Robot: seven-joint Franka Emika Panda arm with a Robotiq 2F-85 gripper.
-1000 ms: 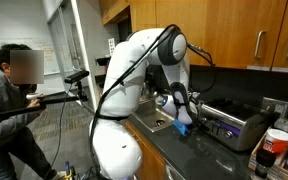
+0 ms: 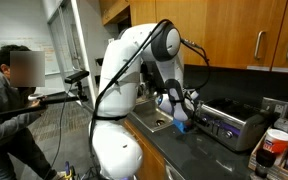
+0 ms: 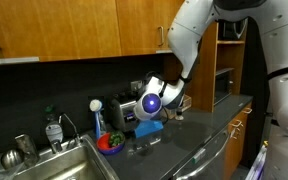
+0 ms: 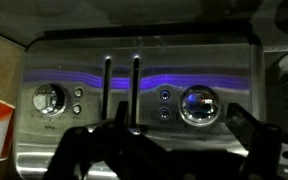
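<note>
A silver toaster (image 2: 232, 128) stands on the dark counter against the back wall. Its metal front (image 4: 149, 75) fills most of the wrist view, with a round knob (image 4: 199, 104) at the right, another knob (image 4: 49, 99) at the left and two dark vertical slots between them. My gripper is open in front of this panel, its dark fingers (image 4: 246, 130) spread apart at the lower part of the view. No object shows held between them. In the second exterior view the arm's wrist partly hides the toaster (image 3: 126, 111).
White and red cups (image 2: 275, 143) and a dark jar (image 2: 264, 160) stand right of the toaster. A sink (image 3: 59, 165) lies to the other side, with a red-rimmed bowl (image 3: 110, 143) near it. The counter (image 2: 204, 155) in front is mostly clear.
The arm has shifted very slightly leftward in the first exterior view. The toaster and the things around it look unmoved.
</note>
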